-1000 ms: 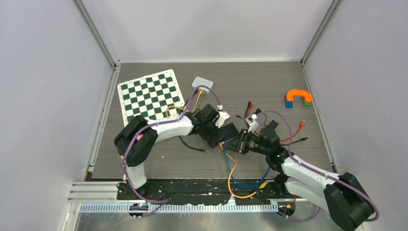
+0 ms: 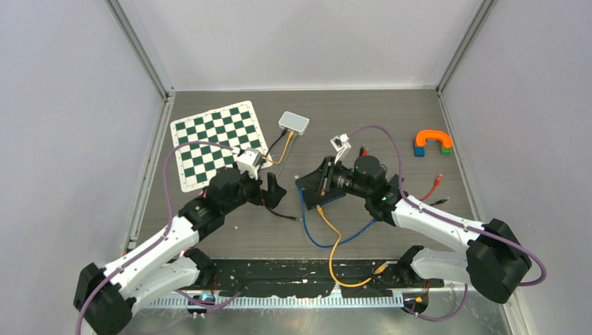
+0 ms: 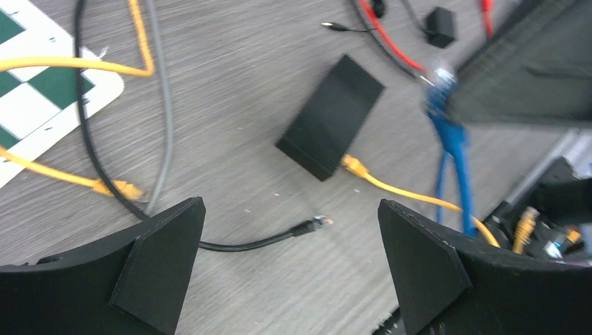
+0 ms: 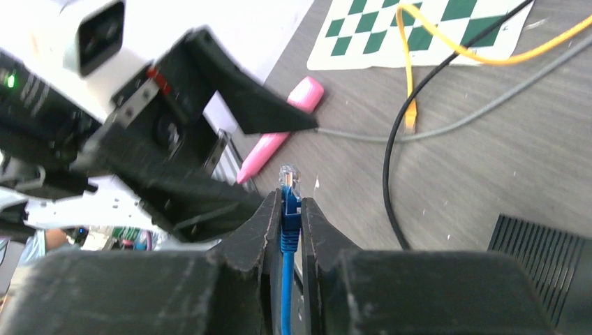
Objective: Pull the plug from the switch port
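My right gripper is shut on the blue cable's plug (image 4: 290, 209), whose clear tip points up out of the fingers, free of any port. The black switch box (image 3: 331, 115) lies on the table, apart from that plug; in the top view my right gripper (image 2: 300, 183) hangs over it and partly hides it. A yellow cable's plug (image 3: 354, 165) sits at the box's near edge. To the left, my left gripper stands open above the table with nothing between its fingers. The blue cable (image 2: 317, 244) trails down from the right gripper in a loop.
A loose black cable end (image 3: 304, 227) lies beside the box. Behind stand a white box (image 2: 294, 123) with cables and a checkered board (image 2: 220, 143). Red cable ends (image 2: 438, 180) and an orange arch (image 2: 433, 136) are at the right. The back middle has the white box on it.
The left gripper has withdrawn leftward from the switch box. The right gripper has moved left and up with the blue plug, which was at the box's edge and is now away from it.
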